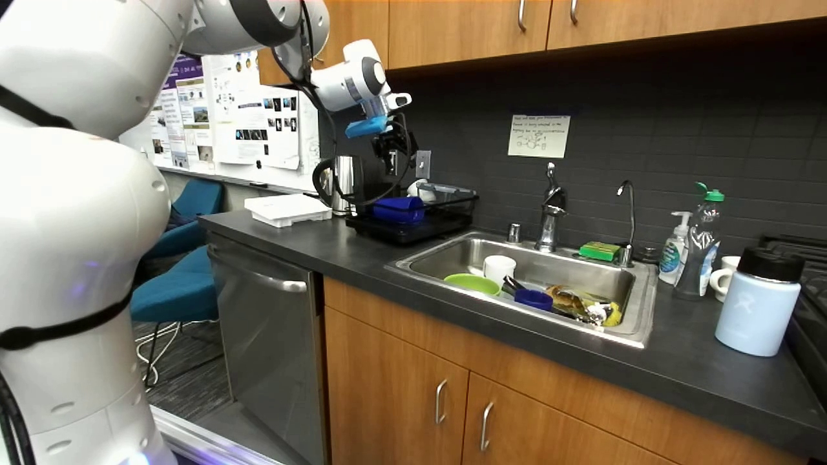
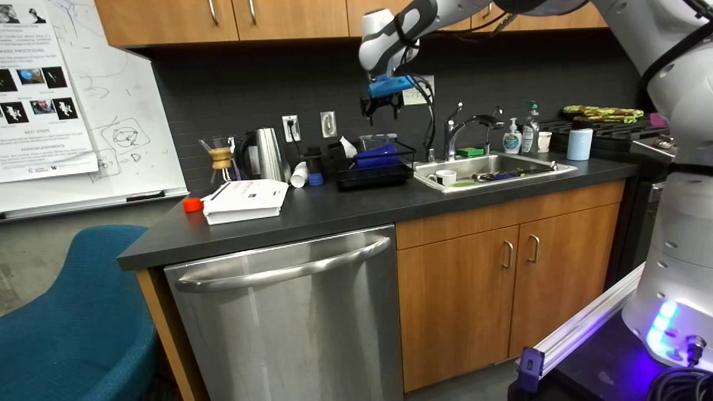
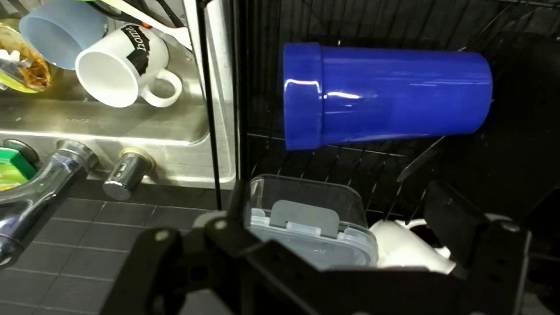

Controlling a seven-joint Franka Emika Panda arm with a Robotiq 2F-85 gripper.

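Observation:
My gripper (image 1: 393, 159) hangs in the air above the black dish rack (image 1: 411, 230), its fingers pointing down. In exterior view 2 the gripper (image 2: 382, 118) shows two fingertips spread apart. The wrist view looks down past its open fingers, with nothing held between the dark fingers. Below them, a blue cup (image 3: 388, 97) lies on its side in the rack. Beside it are a clear lidded container (image 3: 309, 231) and a white item (image 3: 409, 249), partly covered by the right finger.
Right of the rack is the sink (image 1: 647, 302), holding a white mug (image 1: 499, 267), a green bowl (image 1: 473, 283) and other dishes. A steel kettle (image 2: 267, 153) and white box (image 2: 245, 200) stand left of the rack. The faucet (image 1: 550, 213) rises behind the sink.

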